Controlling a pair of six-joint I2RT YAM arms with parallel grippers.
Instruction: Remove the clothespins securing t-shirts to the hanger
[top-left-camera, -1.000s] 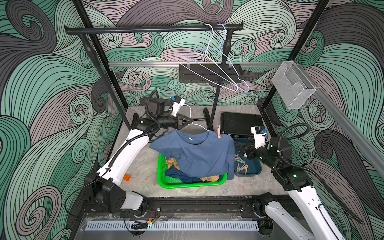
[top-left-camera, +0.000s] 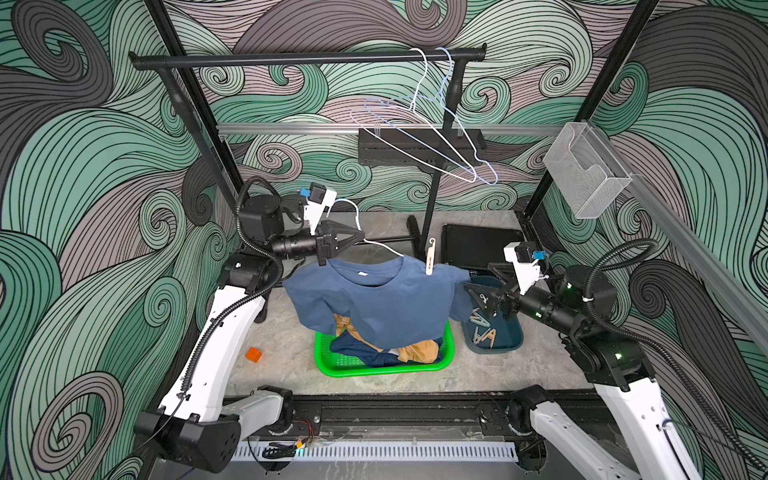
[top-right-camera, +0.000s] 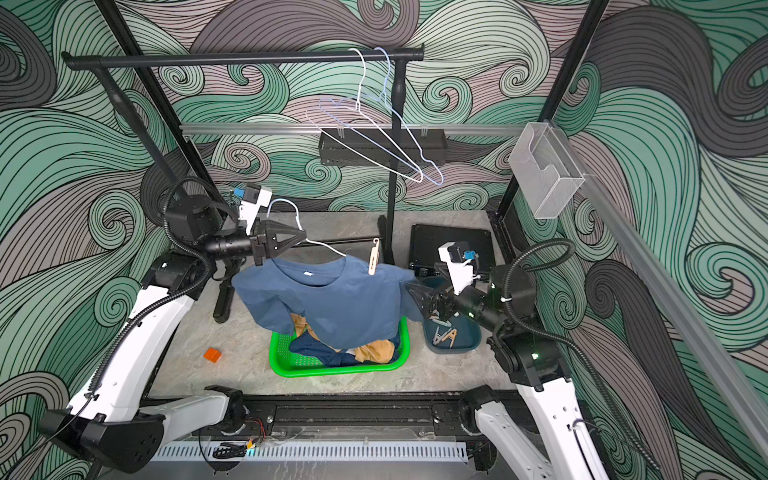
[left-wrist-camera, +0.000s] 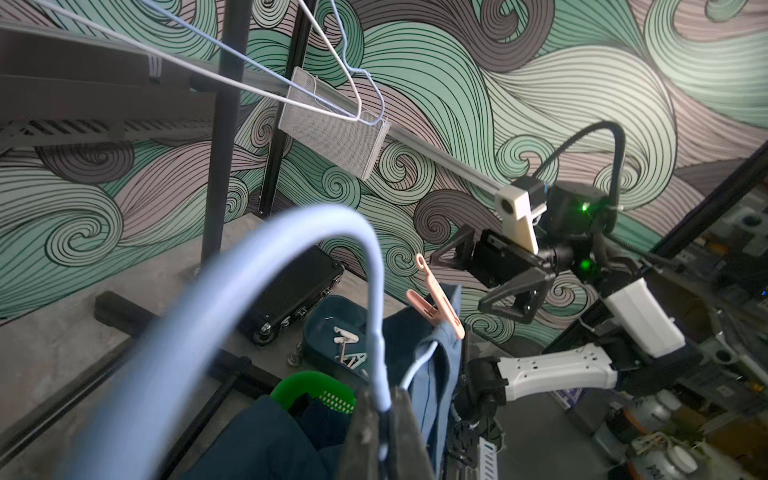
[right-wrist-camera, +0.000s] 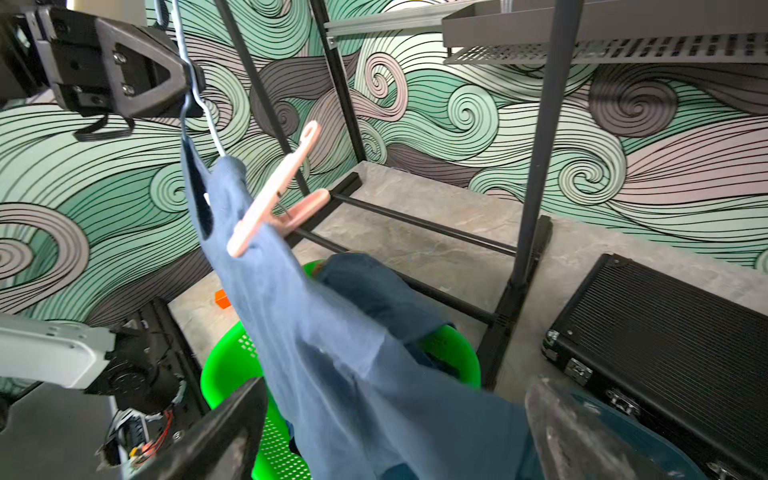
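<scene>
A blue T-shirt (top-left-camera: 368, 304) hangs on a thin hanger (left-wrist-camera: 372, 264) with my left gripper (top-left-camera: 352, 236) shut on the hanger below its hook. A pale pink clothespin (right-wrist-camera: 264, 200) clips the shirt at the hanger's right shoulder, beside the collar. My right gripper (top-left-camera: 488, 296) stands open near the shirt's right sleeve, below and to the right of the clothespin, its fingers at either side of the view's lower edge in the right wrist view. Loose clothespins (top-left-camera: 481, 336) lie in a dark blue bin (top-left-camera: 508, 344) under it.
A green basket (top-left-camera: 376, 369) of clothes sits below the shirt. A black case (top-left-camera: 480, 240) lies at the back right. Empty hangers (top-left-camera: 460, 160) hang from the rack bar (top-left-camera: 320, 59). An orange block (top-left-camera: 253, 354) lies at the left on the table.
My left gripper and the shirt have moved left. My right gripper has moved slightly upward.
</scene>
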